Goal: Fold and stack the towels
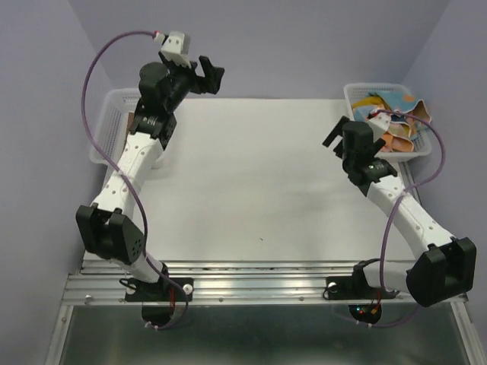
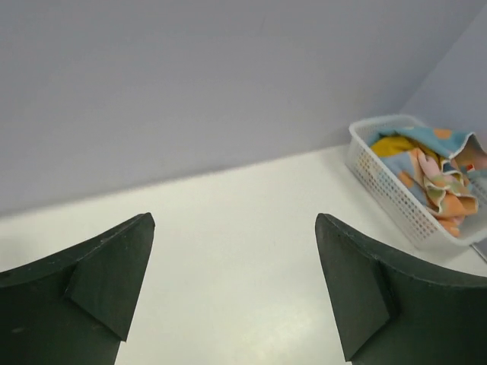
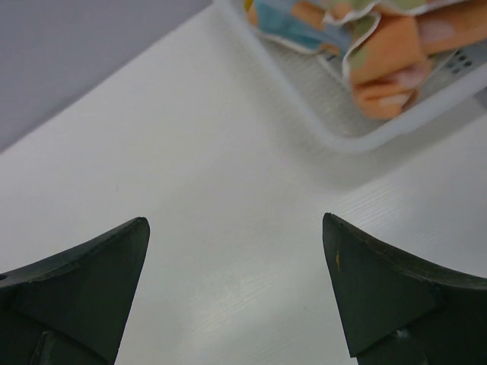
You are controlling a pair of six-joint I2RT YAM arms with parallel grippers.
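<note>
Colourful towels (image 1: 399,106) in blue, orange and yellow lie heaped in a white basket (image 1: 415,152) at the back right. My right gripper (image 1: 335,139) is open just left of that basket; its wrist view shows the basket's rim and orange towel ahead. My left gripper (image 1: 204,76) hangs open and empty at the upper left of the top view. A brown folded item (image 1: 131,122), perhaps a towel, is partly visible in the left basket (image 1: 103,137) behind my left arm.
The middle of the white table (image 1: 251,182) is clear. Grey walls stand at the back and both sides, and a metal rail runs along the front edge.
</note>
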